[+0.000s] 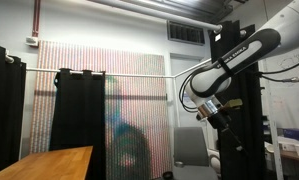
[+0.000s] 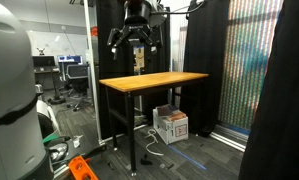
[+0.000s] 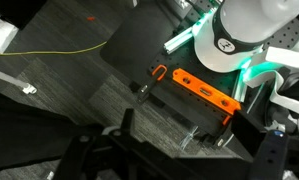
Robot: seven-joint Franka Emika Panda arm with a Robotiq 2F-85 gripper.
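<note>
My gripper stands open in the wrist view, its two dark fingers wide apart and nothing between them. Below it are the grey floor (image 3: 84,105) and an orange bar (image 3: 206,90) beside the arm's white base (image 3: 231,38). In the first exterior view the gripper (image 1: 235,142) hangs at a slant in front of a black curtain, right of the wooden table. The second exterior view has the gripper (image 2: 132,44) high up on the near side of the wooden table (image 2: 154,80). No object is in its grasp in any view.
The tabletop (image 1: 49,163) looks bare. A white box (image 2: 170,124) stands under the table, near loose cables on the floor. Black curtains (image 1: 80,115) hang around the space, and a grey chair (image 1: 192,150) is behind. A yellow cable (image 3: 64,51) crosses the floor.
</note>
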